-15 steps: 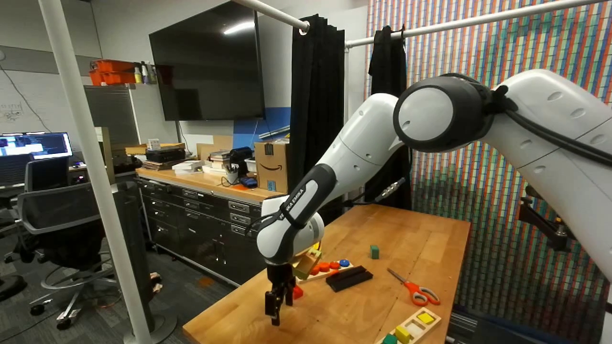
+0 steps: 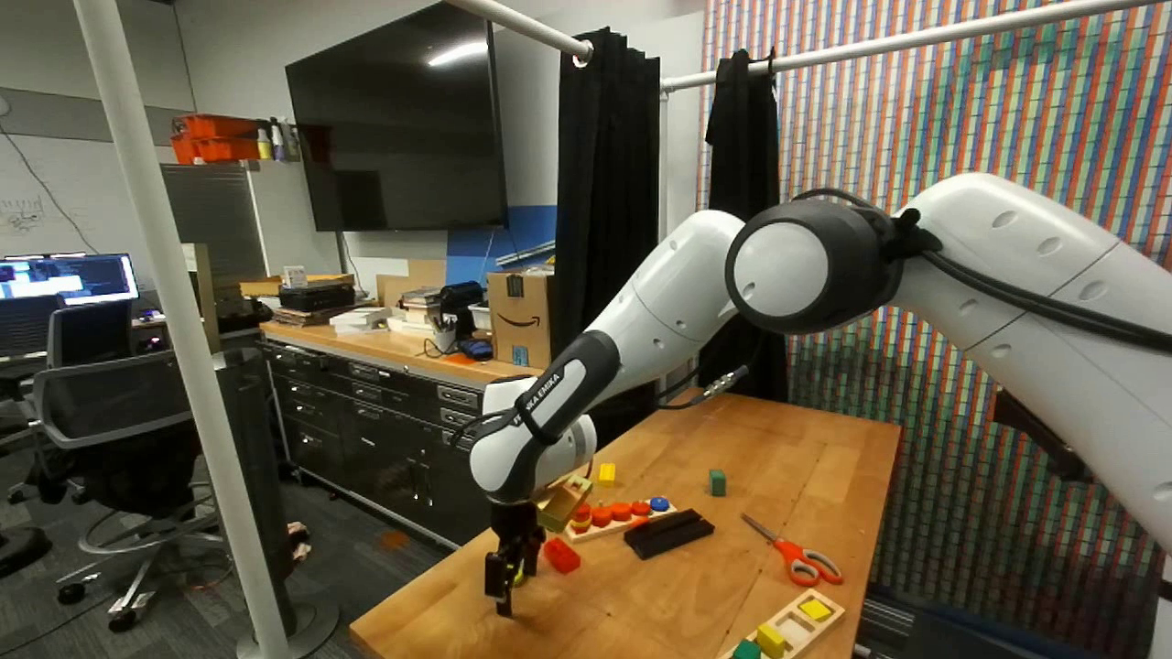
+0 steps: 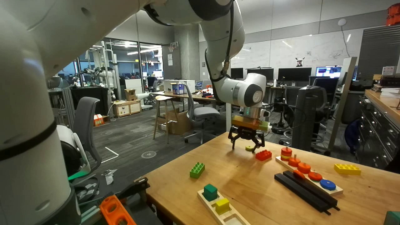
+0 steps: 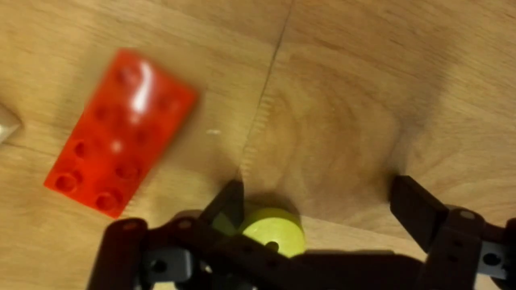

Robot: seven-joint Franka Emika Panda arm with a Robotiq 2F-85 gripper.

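A round yellow ring (image 4: 274,232) with a small hole lies flat on the table, close to one finger (image 4: 229,203) of my gripper. The fingers are spread wide, and nothing is gripped between them. In exterior view 2 the gripper (image 3: 247,148) hangs low over the table, with the yellow ring (image 3: 249,148) beneath it. A red brick (image 4: 121,133) lies to the left in the wrist view, apart from the fingers. Beyond it in exterior view 2 is a wooden peg board (image 3: 339,190) carrying red rings and a blue ring (image 3: 328,184).
Black rails (image 3: 303,191) lie beside the peg board. A yellow brick (image 3: 347,169), a green brick (image 3: 197,170) and a wooden tray with blocks (image 3: 240,219) stand around the table. Orange-handled scissors (image 2: 808,562) lie closed to the right. Bare wood surrounds the gripper's near side.
In exterior view 1 the arm has shifted left and lower at the elbow. More of the red brick and the peg board shows now. The table objects appear unmoved.
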